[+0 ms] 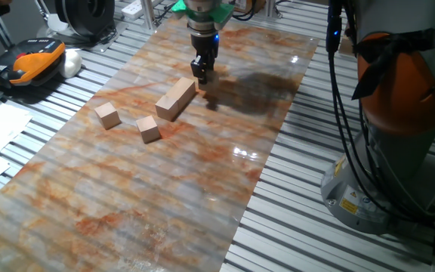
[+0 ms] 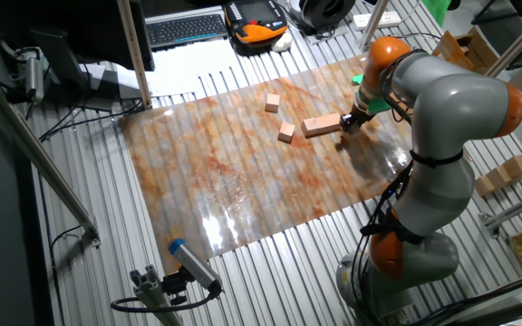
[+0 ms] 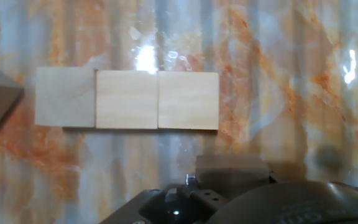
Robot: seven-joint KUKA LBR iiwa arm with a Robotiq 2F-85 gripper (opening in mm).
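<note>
Three pale wooden cubes in a touching straight line form a row (image 3: 127,99) on the marbled sheet; from outside, the row (image 1: 176,99) looks like one long bar. Two loose cubes lie apart from it: one nearer cube (image 1: 148,129) and one farther left (image 1: 107,115). Just beyond the row's far end hangs my gripper (image 1: 203,73), shut on another wooden block (image 3: 232,163). That held block looks larger than the row's cubes in the wrist view, so it is raised above the sheet. Gripper hardware covers its lower part there.
The marbled sheet (image 2: 234,186) is bare over its left and front parts. An orange device (image 1: 27,64) and a keyboard (image 2: 187,30) stand beyond its edge. More wooden blocks (image 2: 504,175) lie off the sheet, behind the arm.
</note>
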